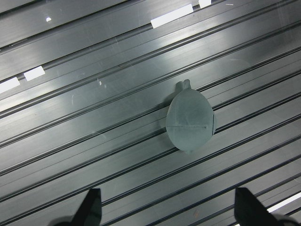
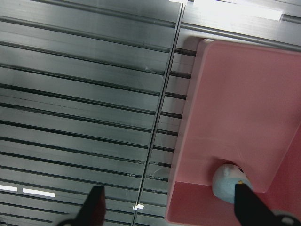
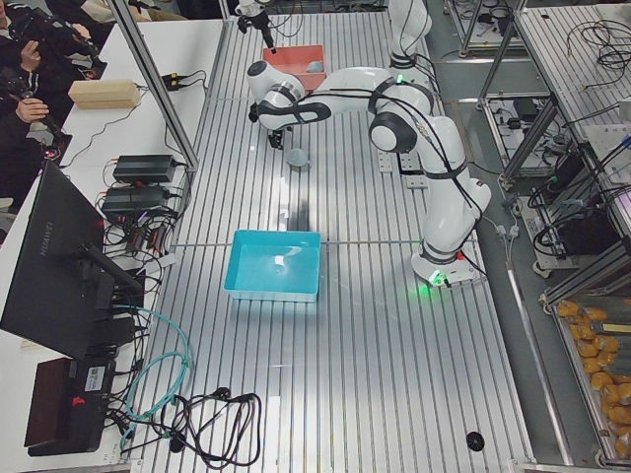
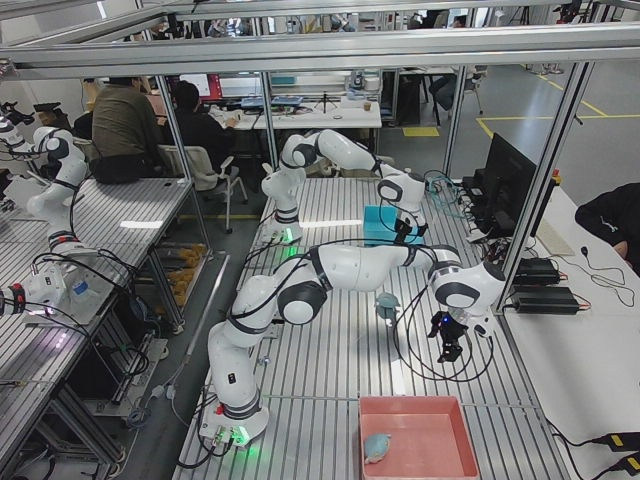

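Observation:
A grey-green rounded toy (image 3: 298, 159) (image 4: 386, 305) (image 1: 189, 120) lies on the slatted table. My left gripper (image 3: 276, 138) (image 4: 408, 232) hangs above and beside it, open and empty. A pale blue toy (image 2: 228, 181) (image 4: 376, 448) sits inside the pink tray (image 2: 244, 84) (image 4: 410, 405). My right gripper (image 4: 446, 340) stands open and empty over the table by that tray, high above it.
An empty blue bin (image 3: 272, 266) stands on the table. A monitor (image 3: 54, 256), black boxes and cables line one side. Metal frame posts rise at the table edge.

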